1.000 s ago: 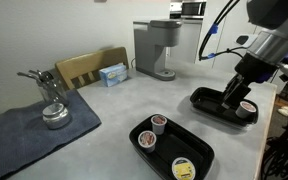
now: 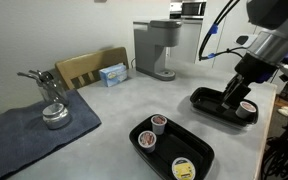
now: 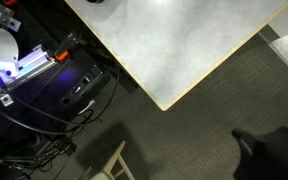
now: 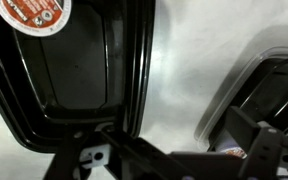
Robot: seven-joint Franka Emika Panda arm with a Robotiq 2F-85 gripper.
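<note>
A black tray [image 2: 189, 130] in the foreground of exterior view 1 holds two pods with reddish lids, plus a yellow-lidded pod [image 2: 184, 168]. Farther right, another black tray [image 2: 206, 105] has one pod [image 2: 246, 109] at its right end. Over that second tray hangs my gripper [image 2: 256, 88], its fingers open and apparently empty. From the wrist, a red-and-white lidded pod [image 4: 36, 12] lies in the left-hand tray [image 4: 136, 60]. A second tray [image 4: 229, 100] is partly hidden by the gripper.
At the back stand a grey coffee machine [image 2: 156, 45], a blue box [image 2: 114, 74] and a wooden chair [image 2: 82, 66]. A dark mat [image 2: 24, 135] on the left carries a utensil holder [image 2: 50, 88] and a metal pot [image 2: 56, 116]. The table's middle is clear.
</note>
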